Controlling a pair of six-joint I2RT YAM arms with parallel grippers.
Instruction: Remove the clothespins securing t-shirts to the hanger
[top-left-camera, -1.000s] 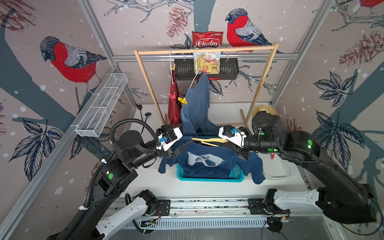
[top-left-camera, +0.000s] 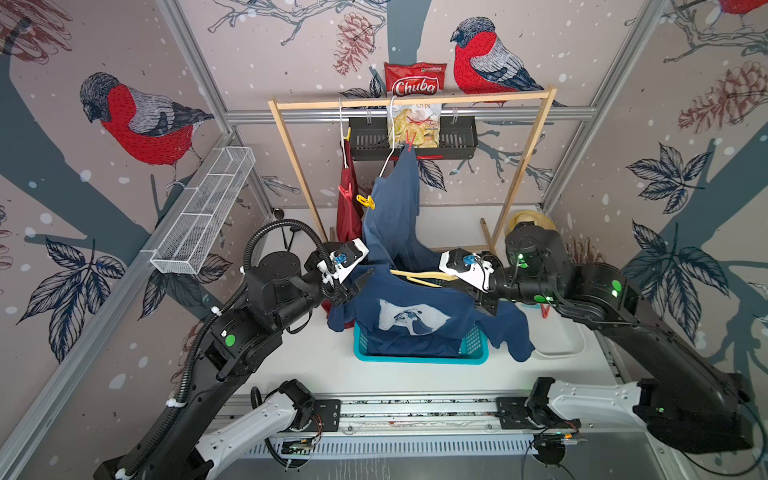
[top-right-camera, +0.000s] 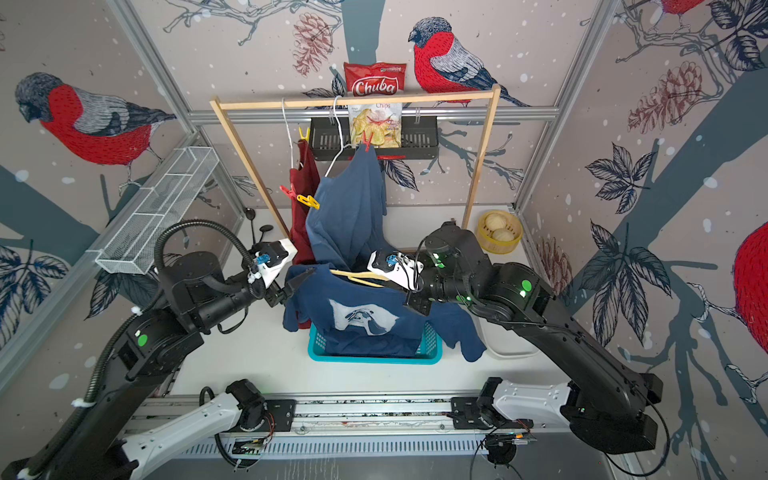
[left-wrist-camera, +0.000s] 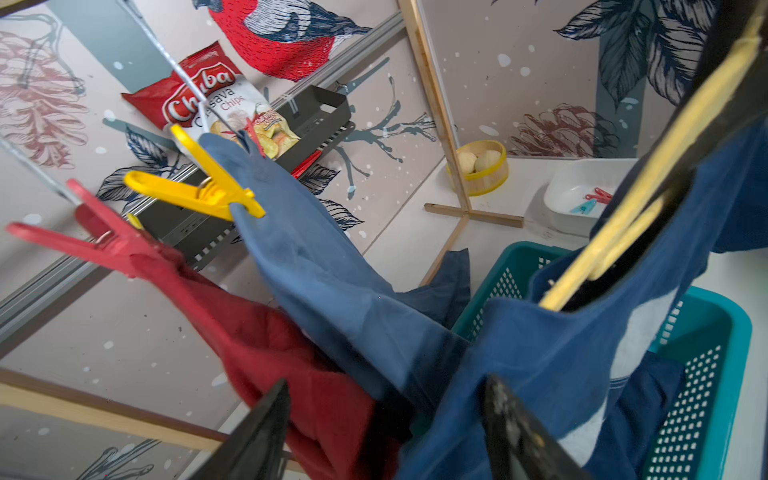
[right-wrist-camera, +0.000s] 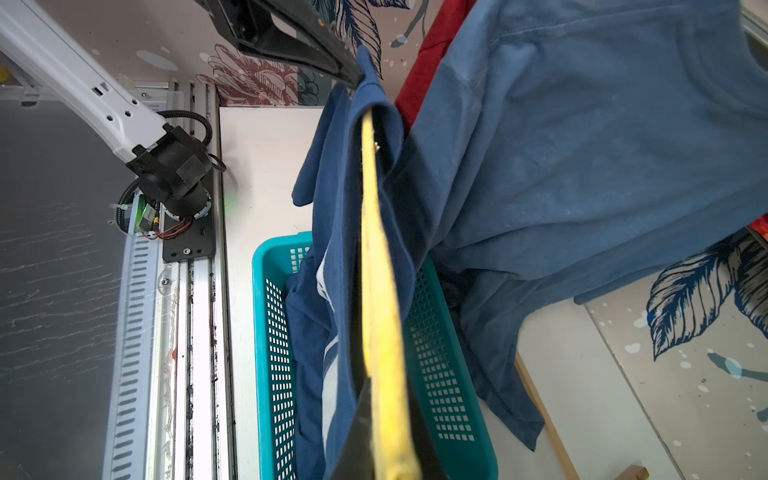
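Observation:
A red T-shirt (top-right-camera: 299, 232) and a blue one (top-right-camera: 345, 208) hang from the rail, with red (left-wrist-camera: 80, 236) and yellow (left-wrist-camera: 208, 192) clothespins on them. Below, a navy T-shirt (top-left-camera: 412, 316) with a white print is on a pale yellow hanger (right-wrist-camera: 372, 264) over the basket. My right gripper (top-left-camera: 468, 284) is shut on that hanger. My left gripper (top-left-camera: 360, 284) is open by the navy shirt's left end; in the left wrist view its fingers are blurred in front of the shirts.
A teal basket (top-left-camera: 420, 358) stands beneath. At the right are a white tray (top-left-camera: 560, 345) and a yellow steamer (top-right-camera: 512, 240). The wooden rack (top-right-camera: 480, 160) and a wire shelf (top-left-camera: 200, 208) flank the work area. The front table at left is clear.
My left gripper moved in toward the hanger and is now back to the left and higher. The navy shirt rose slightly. My right gripper shifted a little, still on the hanger.

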